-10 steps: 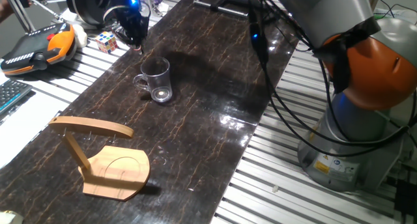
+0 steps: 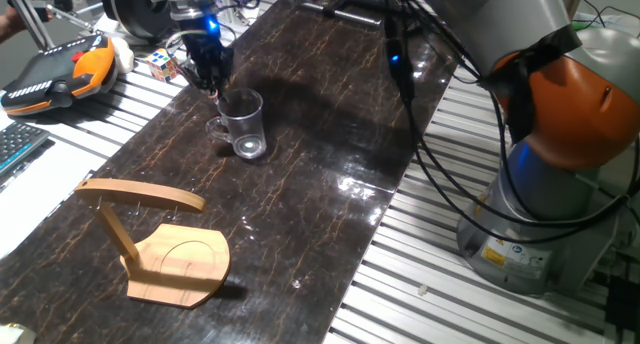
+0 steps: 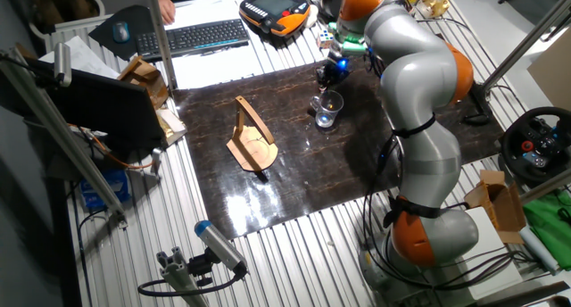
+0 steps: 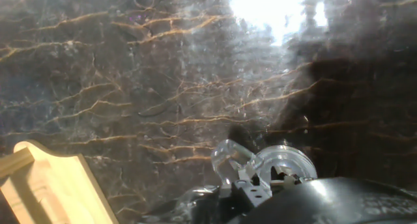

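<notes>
A clear glass mug point(image 2: 247, 124) stands upright on the dark marbled table, its handle pointing left in the first exterior view. At the mug's rim on the handle side is my black gripper point(image 2: 219, 96), reaching down from above. In the wrist view the gripper overlaps the near side of the mug point(image 4: 287, 160), and its fingers are partly hidden. Whether they are closed on the glass wall is unclear. The wooden stand point(image 2: 178, 266), with a flat base and an arched arm, sits apart from the mug, nearer the first exterior camera.
Beyond the table edge lie a puzzle cube point(image 2: 162, 65), an orange-black teach pendant point(image 2: 62, 76) and a keyboard point(image 3: 192, 41). A black clamp-like bar point(image 2: 345, 11) is at the table's far end. The tabletop between mug and stand is clear.
My gripper has come down and slightly toward the mug, from above and behind it to its rim. The mug has shifted very slightly; the stand has not moved.
</notes>
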